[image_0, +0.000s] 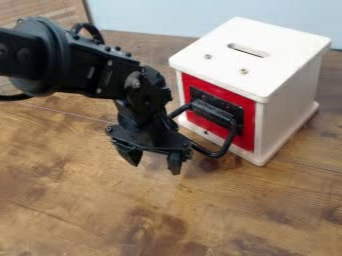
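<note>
My black gripper (152, 158) hangs low over the wooden table at the centre of the camera view, its fingers pointing down and standing open, with nothing visible between them. Just behind it and to the right is a white box (287, 110) with a slot in its top and a red front panel (245, 140). A black handle on that panel is partly behind my gripper, so I cannot tell whether the arm touches it.
The wooden table (160, 220) is bare in the foreground and to the right. A lighter wooden board or surface lies at the far left behind the arm.
</note>
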